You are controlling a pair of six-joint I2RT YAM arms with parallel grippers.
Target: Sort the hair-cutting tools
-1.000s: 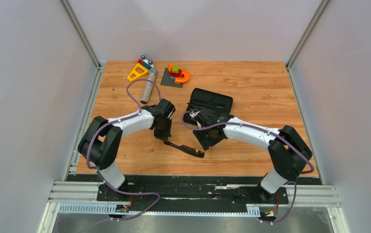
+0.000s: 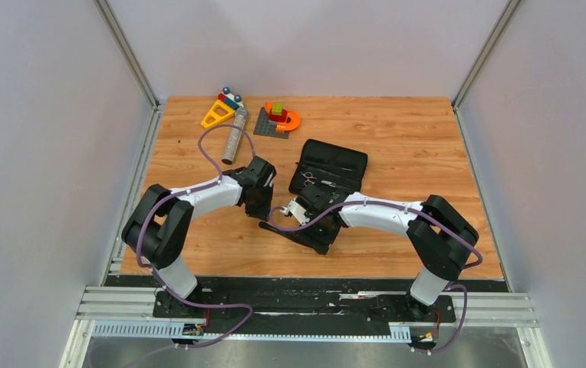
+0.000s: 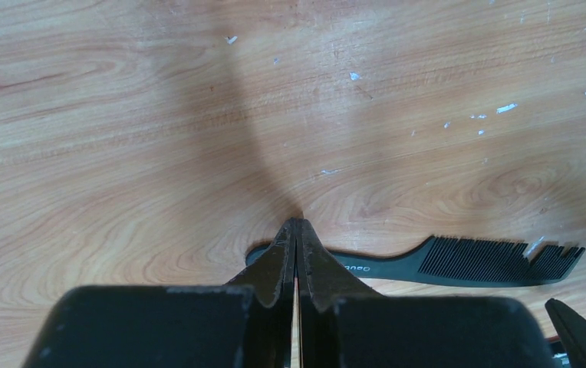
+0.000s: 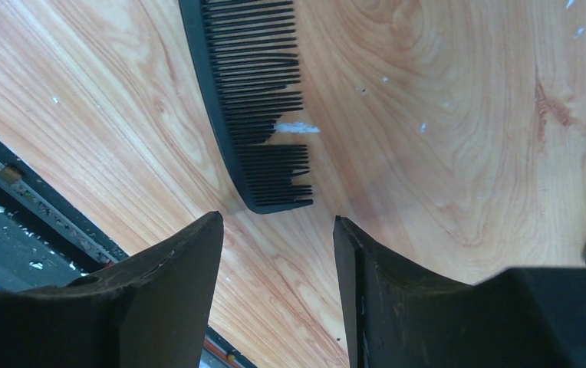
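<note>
A black comb (image 3: 466, 261) with some broken teeth lies on the wooden table (image 2: 397, 130), its toothed end (image 4: 244, 153) just ahead of my open right gripper, nothing between its fingers. My left gripper is shut over the comb's handle end; whether the handle is between its fingertips is hidden. Behind the right arm, in the top view, an open black case (image 2: 328, 161) holds scissors (image 2: 307, 179) and other small items hard to tell apart.
Toy blocks (image 2: 278, 116), a yellow toy piece (image 2: 217, 115) and a grey cylinder (image 2: 235, 138) lie at the back left. The table's right and back right are clear. The dark front edge is close to the comb in the right wrist view.
My right gripper has come down and toward the front edge, over the comb's toothed end. The left arm has shifted very little.
</note>
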